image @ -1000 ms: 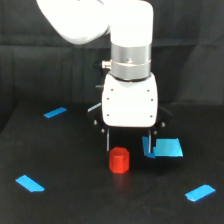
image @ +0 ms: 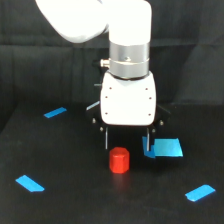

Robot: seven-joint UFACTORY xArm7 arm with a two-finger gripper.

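A short red cylinder (image: 119, 160) stands upright on the dark table. Above and apparently behind it is my gripper (image: 128, 145), pointing down from the white hand. Its thin dark fingers look spread wide, hard to make out against the black background, and I see nothing held between them. To the right of the cylinder lies a light-blue square (image: 167, 147). A darker blue piece (image: 149, 146) at its left edge is partly hidden by the right finger.
Blue tape strips mark the table at the front left (image: 30, 184), the front right (image: 200, 192) and the back left (image: 56, 112). Between them the black surface is mostly clear.
The hand has shifted very slightly to the left and up in the picture. The red cylinder and the blue square have stayed where they were.
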